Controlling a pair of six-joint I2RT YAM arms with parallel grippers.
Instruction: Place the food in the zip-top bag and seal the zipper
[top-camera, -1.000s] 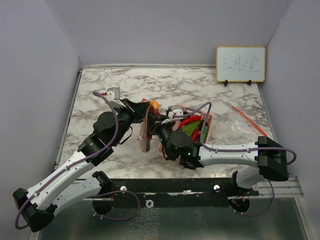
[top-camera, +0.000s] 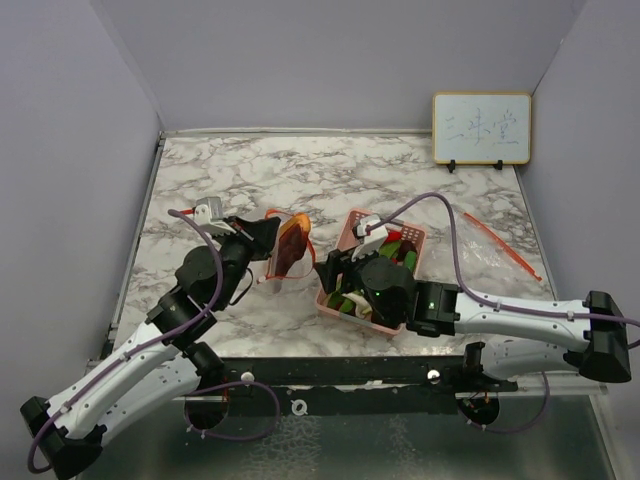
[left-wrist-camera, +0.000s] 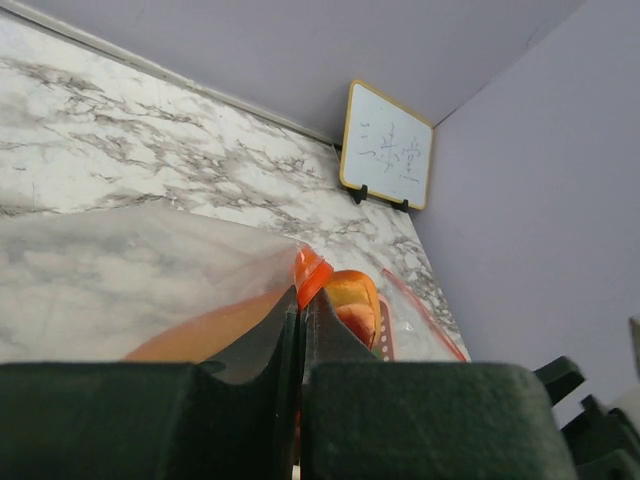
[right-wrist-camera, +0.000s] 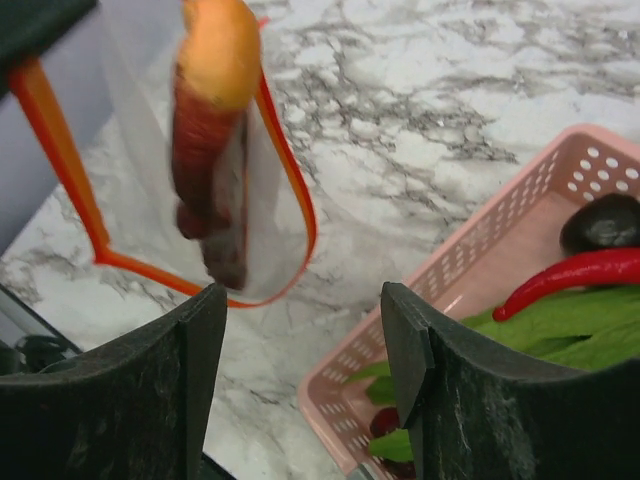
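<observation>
My left gripper (top-camera: 262, 232) is shut on the orange-zippered rim of the clear bag (left-wrist-camera: 150, 270), holding it up left of the pink basket. Inside the bag, in the right wrist view, are an orange food piece (right-wrist-camera: 215, 55) and dark red-brown pieces (right-wrist-camera: 205, 160). My right gripper is part open over the left side of the basket (right-wrist-camera: 475, 245), apart from the bag, with nothing seen held. The basket holds green vegetables (right-wrist-camera: 570, 330), a red pepper (right-wrist-camera: 565, 275) and a dark round piece (right-wrist-camera: 600, 225).
Another clear bag (top-camera: 480, 245) with an orange zipper lies flat at the right of the marble table. A whiteboard (top-camera: 480, 128) stands at the back right. The back middle of the table (top-camera: 290, 165) is clear.
My right gripper has drawn away from the bag to the right, over the basket. My left gripper with the bag has moved slightly left.
</observation>
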